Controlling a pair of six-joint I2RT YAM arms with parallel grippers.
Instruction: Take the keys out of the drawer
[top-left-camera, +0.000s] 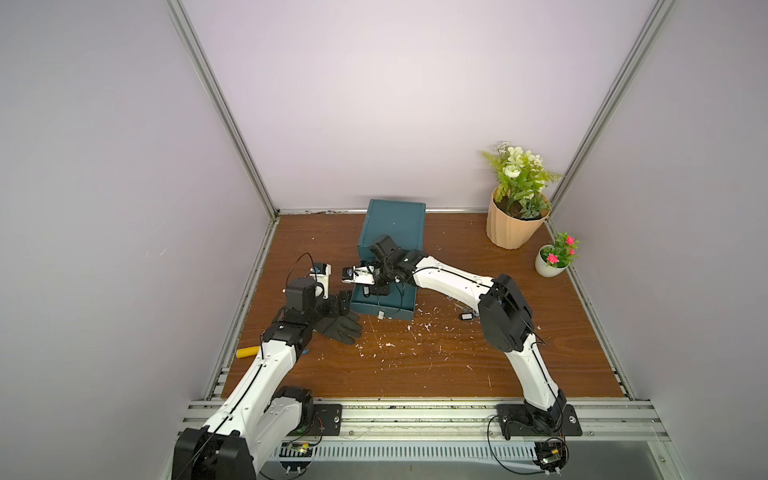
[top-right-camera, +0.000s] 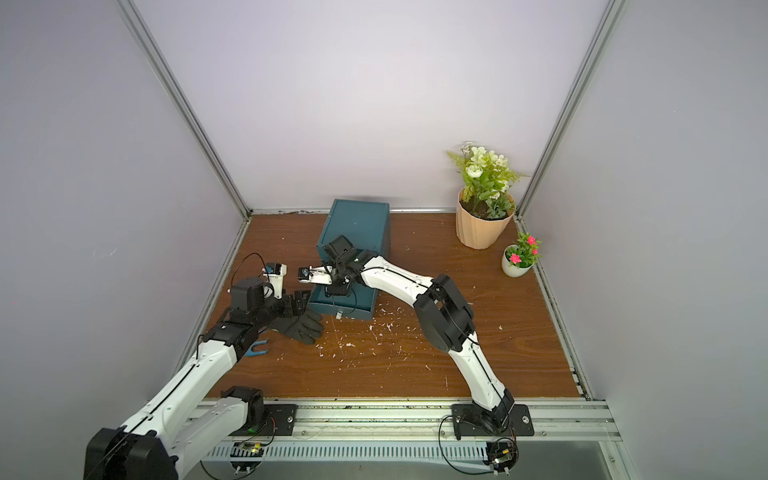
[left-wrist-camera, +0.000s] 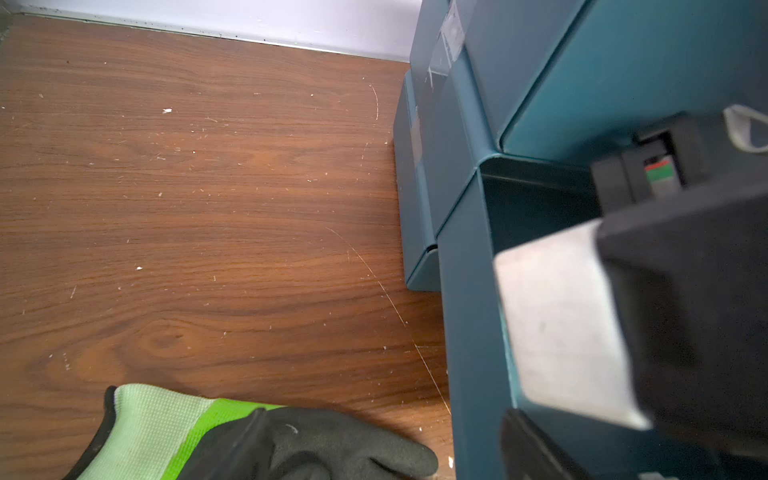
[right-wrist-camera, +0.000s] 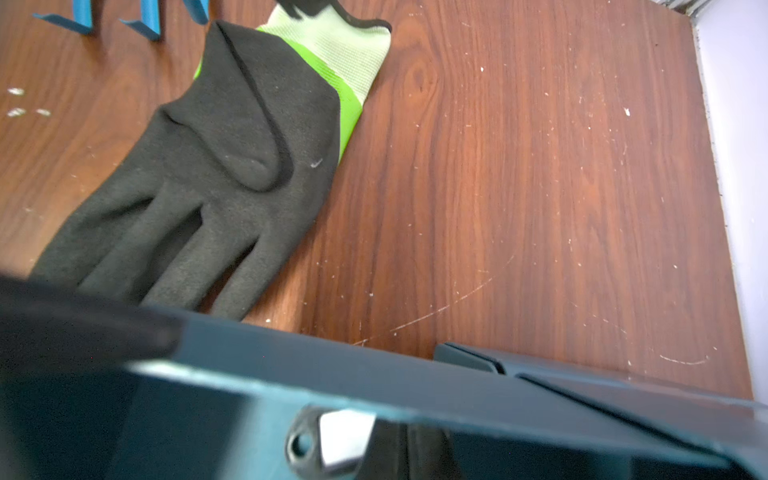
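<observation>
The teal drawer (top-left-camera: 397, 305) stands pulled out of its box (top-left-camera: 392, 220). A key fob (right-wrist-camera: 304, 444), dark with a white face, lies inside against the near wall in the right wrist view, partly hidden by my right gripper. That gripper is down in the drawer, its fingers shut together, touching or very close to the fob; whether anything is between them is not visible. My left gripper stands open and empty just outside the drawer's left side, above a glove, with the right arm's housing in front of its camera.
A grey-green glove (right-wrist-camera: 240, 160) lies left of the drawer, with blue pieces (right-wrist-camera: 148, 20) and a yellow object (top-left-camera: 248, 352) beyond. Small items (top-left-camera: 466, 316) and scraps lie right and in front. Two potted plants (top-left-camera: 516, 228) stand at back right.
</observation>
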